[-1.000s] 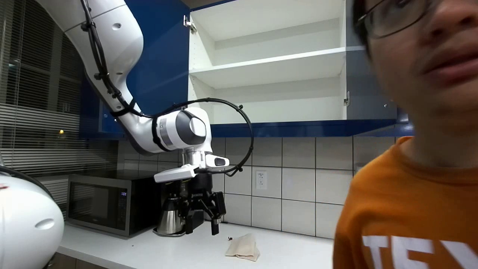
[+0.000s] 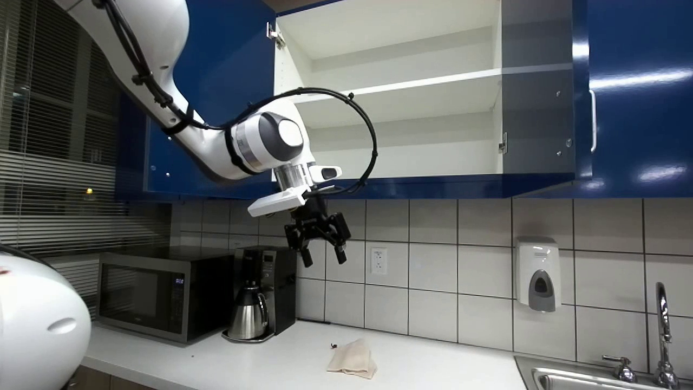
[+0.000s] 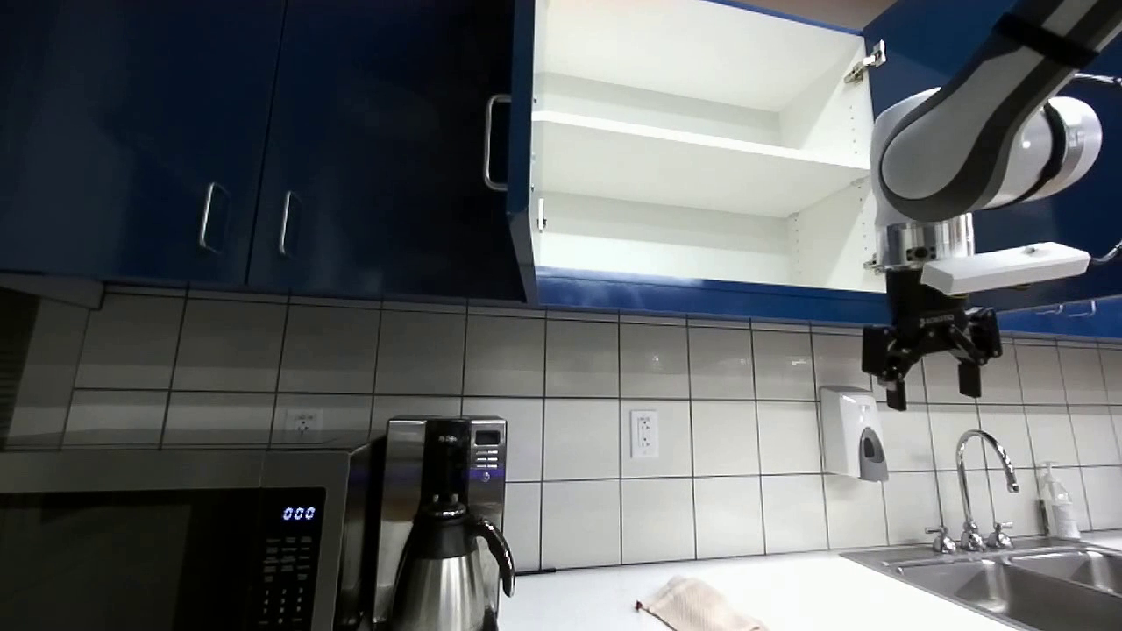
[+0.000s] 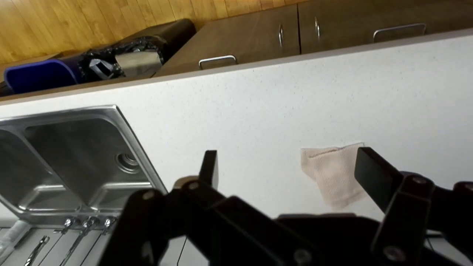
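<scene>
My gripper (image 2: 323,259) hangs open in the air, fingers pointing down, well above the counter and in front of the tiled wall. In the second exterior view the gripper (image 3: 938,391) appears at the right, just below the cabinet's bottom edge, with empty space between its fingers. A folded beige cloth (image 2: 354,358) lies on the white counter (image 2: 429,361), below the gripper and apart from it. From the wrist, the cloth (image 4: 334,175) shows between the spread fingertips, closer to the right one, which hides its edge.
An open, empty cabinet (image 2: 403,84) with a middle shelf is overhead. A coffee maker (image 2: 280,286) with a steel carafe (image 2: 248,318) and a microwave (image 2: 146,296) stand left. The sink (image 4: 95,155) and faucet (image 2: 662,312) are right. Counter around the cloth is clear.
The arm has risen, and my gripper is higher and slightly farther right in the first exterior view. A person in an orange shirt has left the view. The cloth has stayed put.
</scene>
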